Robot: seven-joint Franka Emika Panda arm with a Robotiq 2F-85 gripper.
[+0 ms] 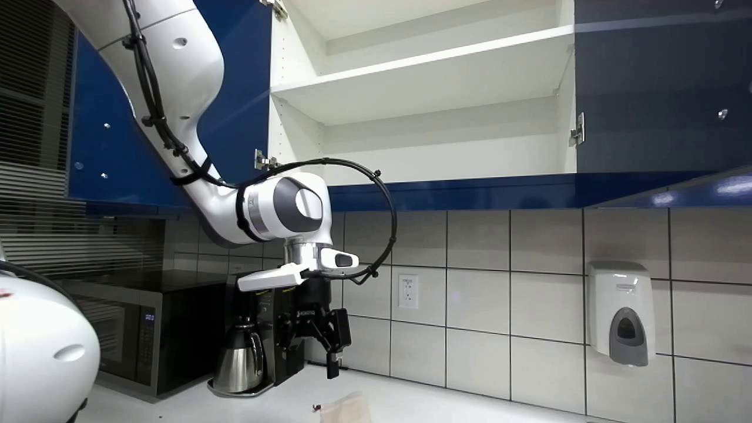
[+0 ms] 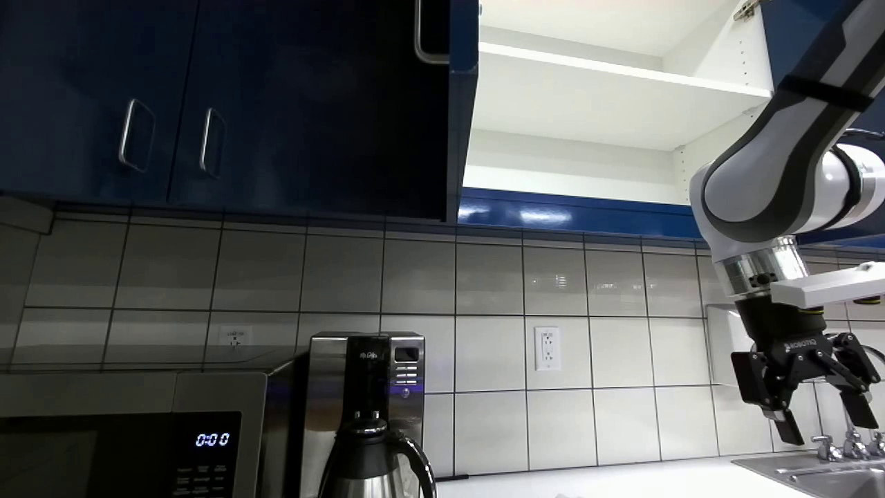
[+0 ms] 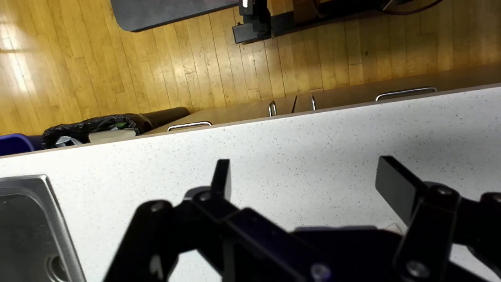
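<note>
My gripper hangs pointing down above the white countertop [image 3: 300,136], its fingers wide apart and only bare counter showing between them. In exterior view 2 the same open gripper [image 2: 834,427] is at the right, in front of the tiled wall. On the counter at the bottom of exterior view 1 lies a flat beige piece [image 1: 346,409], possibly a cloth or bag, with a small dark bit at its left end. A pale scrap of something [image 3: 393,228] shows beside the right finger in the wrist view, mostly hidden by the gripper.
Overhead, the cabinet [image 1: 437,77] stands open with empty shelves. A coffee maker [image 2: 365,365] with a steel carafe [image 1: 239,361] and a microwave [image 1: 134,331] stand along the wall. A sink [image 3: 47,206] lies at the left in the wrist view. A soap dispenser [image 1: 621,310] is mounted on the wall.
</note>
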